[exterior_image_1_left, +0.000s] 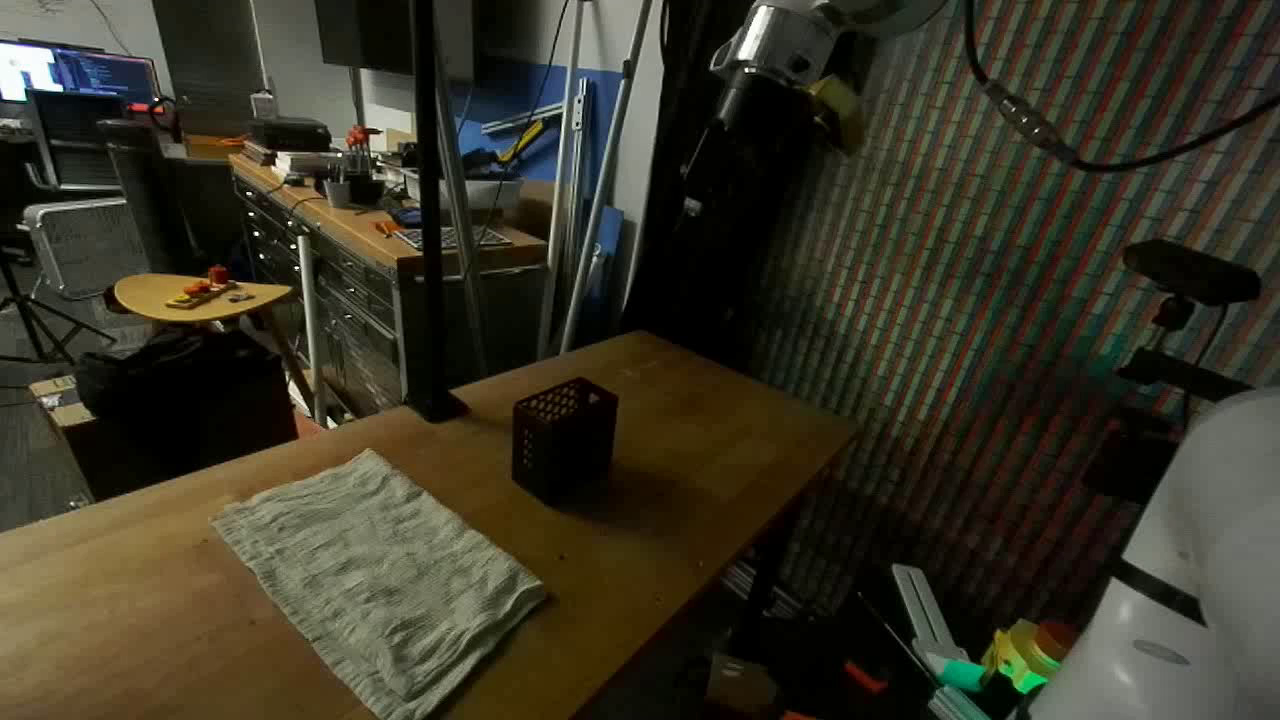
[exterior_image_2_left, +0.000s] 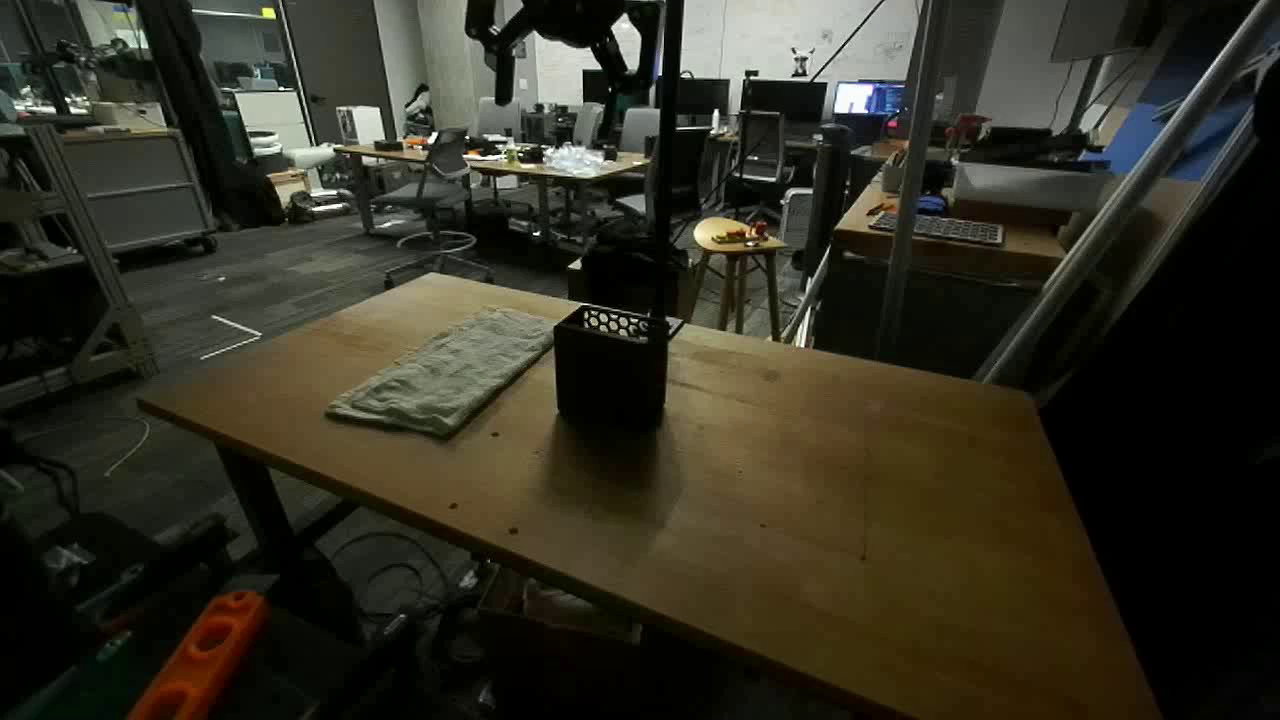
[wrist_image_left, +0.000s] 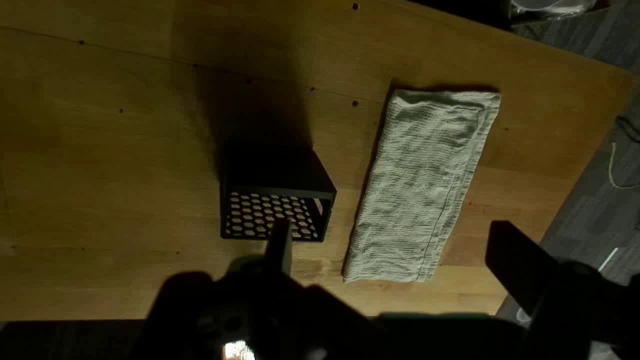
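Note:
A black box (exterior_image_1_left: 564, 440) with a honeycomb of holes stands upright on the wooden table. Beside it lies a folded pale cloth (exterior_image_1_left: 386, 576), flat and a little wrinkled; a narrow strip of bare wood separates the two in the wrist view, where both the box (wrist_image_left: 273, 198) and the cloth (wrist_image_left: 423, 186) are seen from above. High over the table, my gripper (exterior_image_2_left: 564, 90) is open, its fingers wide apart and empty. From the wrist, the gripper shows one finger overlapping the box's near edge in the picture and the other to the right of the cloth.
The table (exterior_image_2_left: 840, 480) is bare apart from the box and cloth, with wide free room on its right in exterior view 2. A dark upright post (exterior_image_1_left: 422, 240) rises at the table's edge behind the box. A small stool (exterior_image_2_left: 738, 240) stands beyond the table.

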